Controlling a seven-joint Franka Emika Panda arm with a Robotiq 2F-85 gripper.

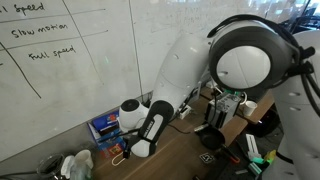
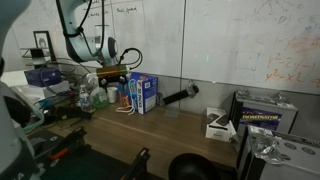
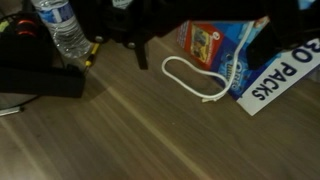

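My gripper hangs above the table's far left part, beside a blue box. In the wrist view its dark fingers spread along the top edge, open, with nothing seen held. A white cord lies looped on the wooden table below them, against the blue snack box. The cord also shows beneath the arm in exterior view 1. A clear water bottle stands at the upper left of the wrist view.
By the bottle is a black object, with a yellow pencil near it. A white box, a black pan and two grey cases occupy the right side of exterior view 2. Bare wood lies between.
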